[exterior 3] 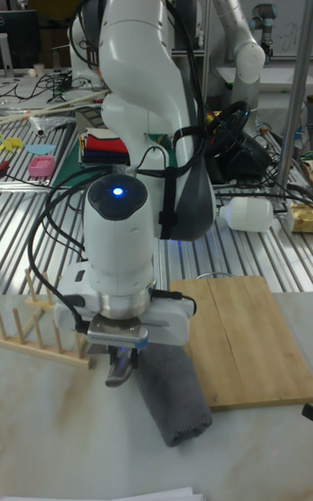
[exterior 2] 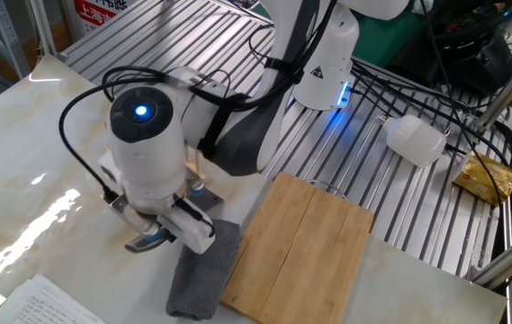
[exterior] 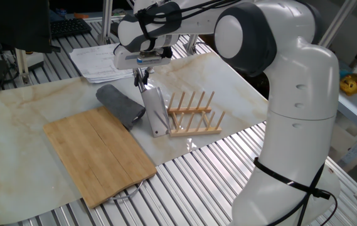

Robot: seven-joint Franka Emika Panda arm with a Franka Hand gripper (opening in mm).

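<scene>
A cleaver-like knife with a broad silvery blade points down, slightly tilted, between the grey towel and the wooden rack in exterior view 1. My gripper is shut on the knife at its handle, with dark fingertips on either side. The handle end sticks out below the hand in exterior view 2. In exterior view 3 the handle shows under the hand, while the blade is mostly hidden. Whether the blade's lower end touches the table cannot be told.
Close beside the blade stands a wooden peg rack. A rolled grey towel lies at the edge of the wooden cutting board. Written papers lie behind. Marbled tabletop left of the board is bare.
</scene>
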